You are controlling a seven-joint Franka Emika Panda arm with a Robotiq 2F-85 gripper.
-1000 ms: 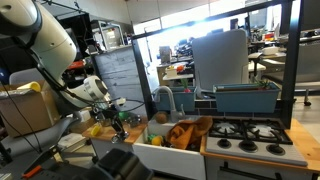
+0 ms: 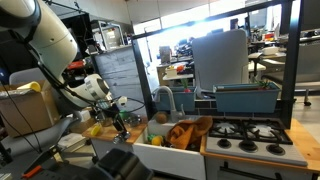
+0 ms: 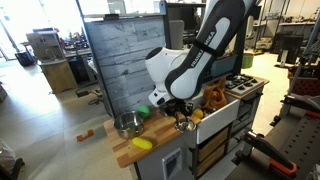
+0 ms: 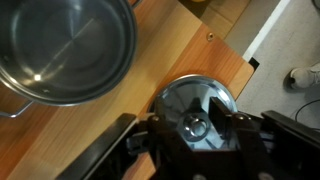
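A round metal lid with a knob lies near the edge of the wooden counter in the wrist view. My gripper is over it, its dark fingers apart on either side of the knob. Whether they touch the knob is not clear. A metal pot stands at the upper left of that view, open and empty inside. From exterior view 2, the gripper points down at the shiny lid, with the pot to its left.
A yellow object lies on the counter's near part. Beside the lid is a white sink holding several coloured toys. Farther right sits a black-grated stove. A grey panel stands behind the counter.
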